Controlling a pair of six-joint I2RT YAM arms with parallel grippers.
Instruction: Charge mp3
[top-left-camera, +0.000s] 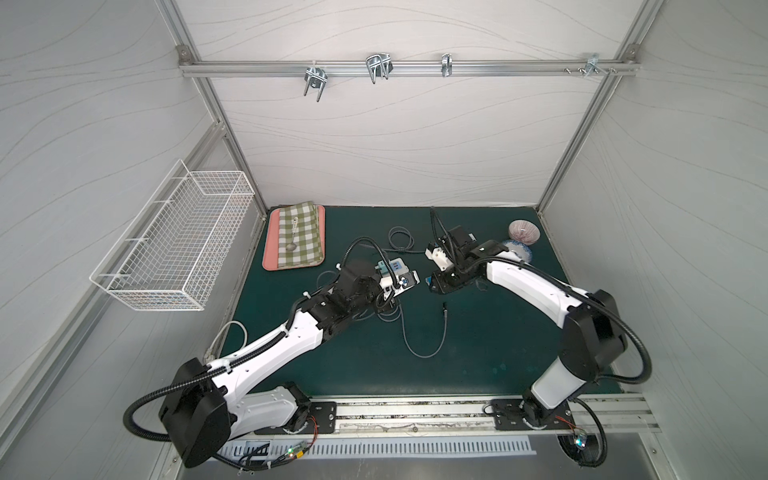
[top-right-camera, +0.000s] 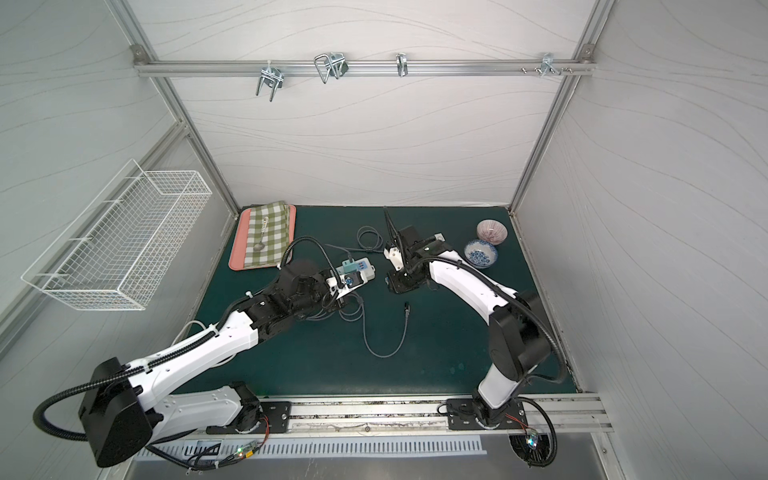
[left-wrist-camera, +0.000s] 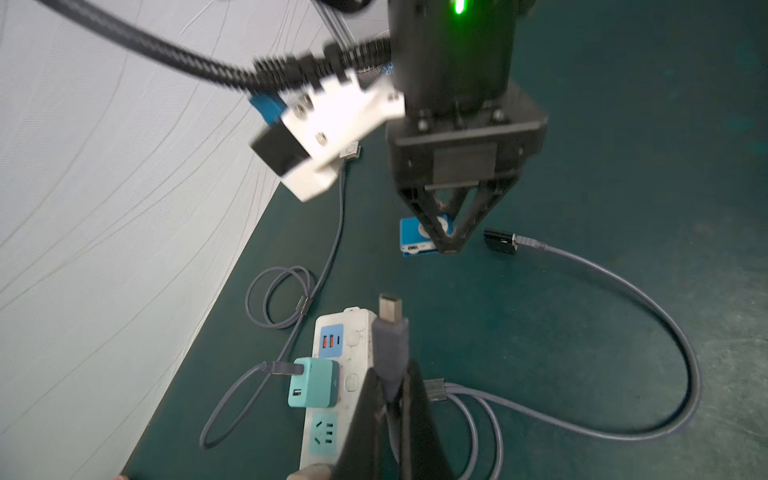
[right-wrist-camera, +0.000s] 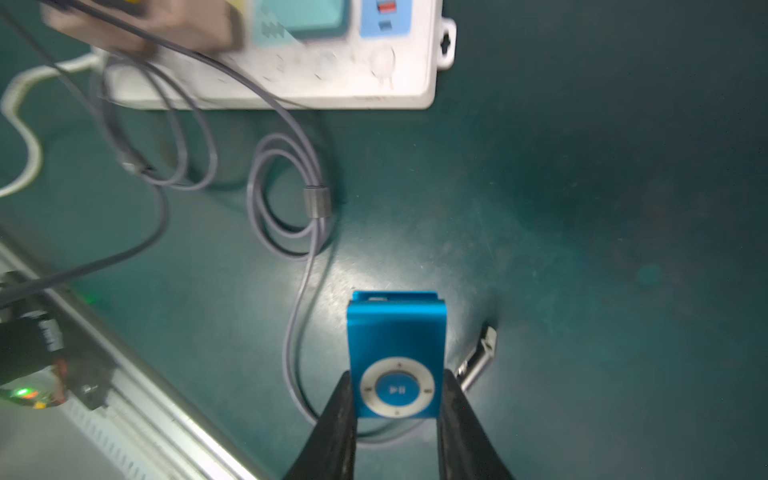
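Observation:
A small blue mp3 player (right-wrist-camera: 396, 328) with a white control ring is pinched in my right gripper, which is shut on it. The left wrist view shows the player (left-wrist-camera: 414, 236) at the right fingertips, its edge with a small port facing the camera. My left gripper is shut on a grey charging cable, and its plug (left-wrist-camera: 390, 332) sticks out beyond the fingers with the metal tip bare. Plug and player are apart. A white power strip (right-wrist-camera: 352, 84) carries a teal charger (left-wrist-camera: 314, 382) with a cable in it.
Another cable's black end (left-wrist-camera: 501, 241) lies loose on the green table, with coiled cables (right-wrist-camera: 284, 200) near the strip. Far right stand bowls (top-right-camera: 481, 253); far left lies a pink tray (top-right-camera: 238, 254) with a checked cloth. The front right table is clear.

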